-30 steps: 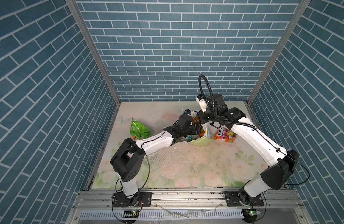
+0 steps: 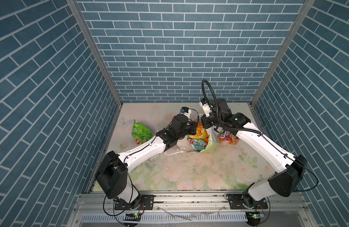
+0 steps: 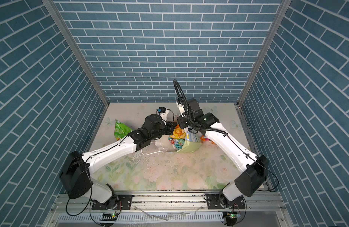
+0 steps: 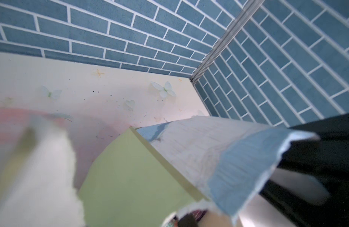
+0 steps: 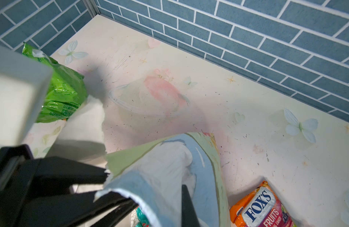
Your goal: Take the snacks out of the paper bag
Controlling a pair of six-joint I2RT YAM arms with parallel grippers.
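The paper bag (image 2: 210, 147) lies mid-table, mouth spread, with a yellow-orange packet (image 2: 201, 131) and a teal packet (image 2: 198, 144) showing inside. At the bag's left side, my left gripper (image 2: 193, 132) has its fingers parted; in the right wrist view its fingers (image 5: 76, 172) reach in from the left beside the torn rim. My right gripper (image 2: 205, 125) is above the bag's right side; its dark finger (image 5: 187, 208) presses against the pale paper, shut on the bag wall. The grip point itself is partly hidden.
A green packet (image 2: 141, 132) lies on the left of the table. The Fox's candy packet (image 5: 261, 206) lies right of the bag. Free table spans the front and back; brick-patterned walls (image 2: 185, 56) enclose it. Both grippers are close together over the bag.
My left arm has drawn back, its gripper shifting slightly left. More of the yellow-orange and teal packets shows in the bag. The bag's front edge has spread toward the table's front.
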